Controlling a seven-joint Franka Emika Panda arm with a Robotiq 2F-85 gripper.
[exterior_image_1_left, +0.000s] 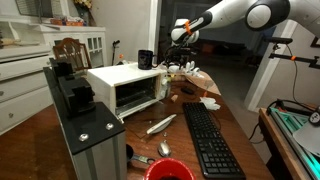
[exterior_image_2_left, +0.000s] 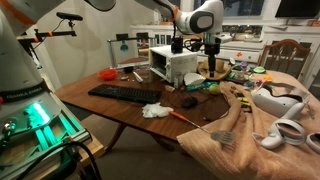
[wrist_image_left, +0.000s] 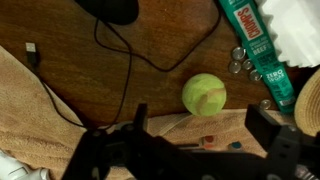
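A round light-green object (wrist_image_left: 204, 94) with a paler middle lies at the border of the dark tabletop and a tan cloth in the wrist view. My gripper is above it, its dark fingers wide open on either side and nothing held. In exterior view 2, the gripper (exterior_image_2_left: 205, 60) hangs beyond the white box, over the crowded far part of the table. Exterior view 1 has the gripper (exterior_image_1_left: 179, 42) small, at the far end of the table.
A green packet (wrist_image_left: 261, 52) and small metallic balls lie right of the green object. A black cable (wrist_image_left: 165, 67) runs from a dark mouse (wrist_image_left: 110, 8). Elsewhere stand the white box (exterior_image_2_left: 160, 62), a keyboard (exterior_image_2_left: 126, 93) and a red bowl (exterior_image_1_left: 168, 170).
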